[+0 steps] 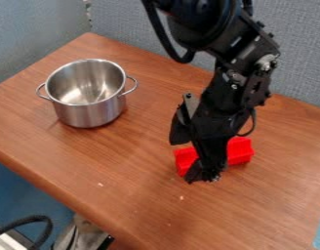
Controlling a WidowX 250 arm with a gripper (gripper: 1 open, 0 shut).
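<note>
A red block (240,149) lies on the wooden table, partly hidden behind my black gripper (199,161). My gripper is angled downward over the block, its lower end around the block's left part. It stands open, and whether the fingers touch the block is hard to tell.
A steel pot (86,106) with two handles stands at the left of the table (124,176). The front and right of the table are clear. Grey padded walls border the back, and cables hang past the front left edge.
</note>
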